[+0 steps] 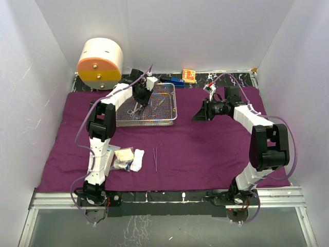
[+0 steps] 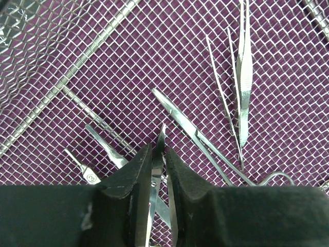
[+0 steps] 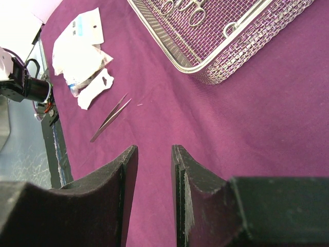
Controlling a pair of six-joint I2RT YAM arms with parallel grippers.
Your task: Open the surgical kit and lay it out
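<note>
A wire-mesh tray (image 1: pixel 146 122) holds several steel instruments. Inside it, my left gripper is down among them, its fingers part open and very close around a slim blade (image 2: pixel 160 135); whether they grip it cannot be told. Beside it lie a long scissor-like instrument (image 2: pixel 175 110), tweezers (image 2: pixel 244 87) and small handled tools (image 2: pixel 91 176). My right gripper hangs open over the purple cloth right of the tray, nothing between its fingers. On the front cloth lie another pair of tweezers (image 3: pixel 110 118) and white packets (image 1: pixel 136 160).
A peach-and-yellow cabinet (image 1: pixel 100 62) stands at the back left. A blue item (image 1: pixel 175 82) and an orange packet (image 1: pixel 188 76) sit behind the tray. The cloth (image 1: pixel 211 154) is clear in the middle and right front.
</note>
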